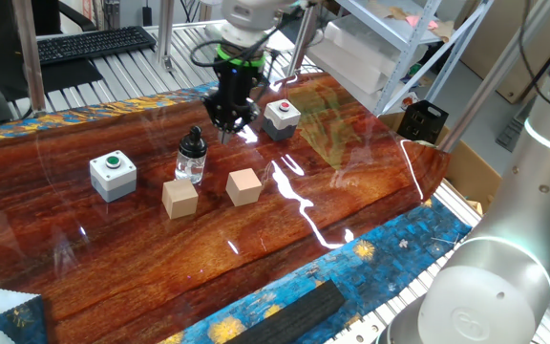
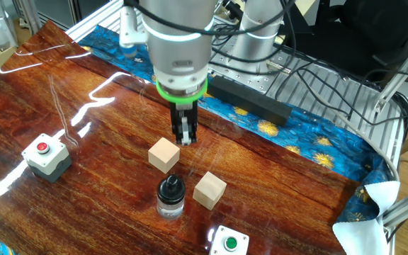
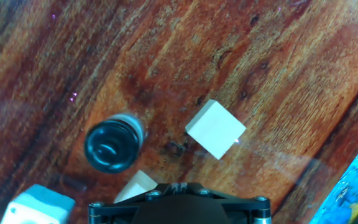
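In exterior view 1, my gripper point(image 1: 224, 137) hangs in the air behind the blocks and close to the bottle. Its fingers come together at a narrow tip, and nothing shows between them. Seen from the other side, the gripper point(image 2: 184, 134) is above the table near one wooden block point(image 2: 163, 155). A second wooden block point(image 2: 209, 190) lies beside the clear bottle with a black top point(image 2: 171, 196). The wrist view shows one block point(image 3: 216, 129) whole, the bottle point(image 3: 112, 143) to its left, and the other block point(image 3: 137, 186) partly covered by the gripper.
A green-button box point(image 1: 114, 176) stands left of the bottle, and a red-button box point(image 1: 282, 118) stands behind the gripper. Along the front edge runs blue patterned cloth point(image 1: 390, 258) with a black bar point(image 1: 289, 315) on it. The front-left tabletop is clear.
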